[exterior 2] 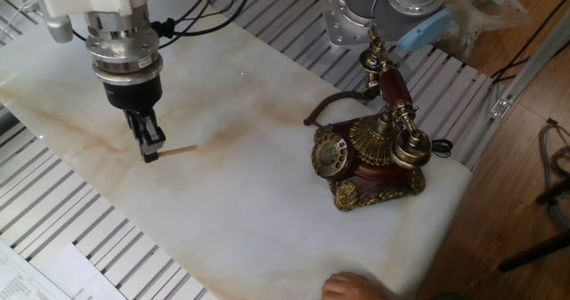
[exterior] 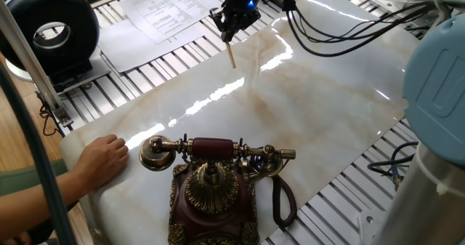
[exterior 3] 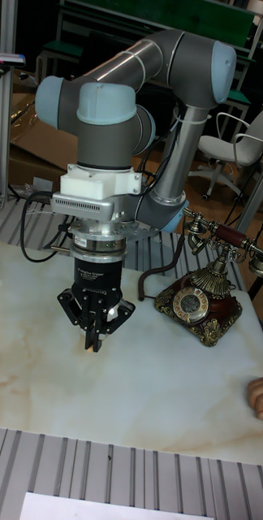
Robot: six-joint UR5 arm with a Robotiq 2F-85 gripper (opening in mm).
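Observation:
A thin wooden stick (exterior: 231, 56) juts out from the fingertips of my gripper (exterior: 227, 40), which is shut on one end of it. In exterior view 2 the stick (exterior 2: 181, 150) points toward the telephone, roughly level, from the gripper (exterior 2: 150, 155). From the front, in exterior view 3, the gripper (exterior 3: 92, 341) points down at the marbled board and mostly hides the stick. An antique-style rotary telephone (exterior 2: 367, 162), dark red with brass trim, stands apart from the gripper. Its handset (exterior: 213, 148) lies on the cradle, and its dial (exterior 3: 191, 304) faces the front in exterior view 3.
A person's hand (exterior: 104, 160) rests on the marbled board (exterior: 320, 107) near the telephone. Paper sheets (exterior: 163, 16) and a black ring-shaped object (exterior: 54, 30) lie beyond the board's edge. Between gripper and telephone the board is clear.

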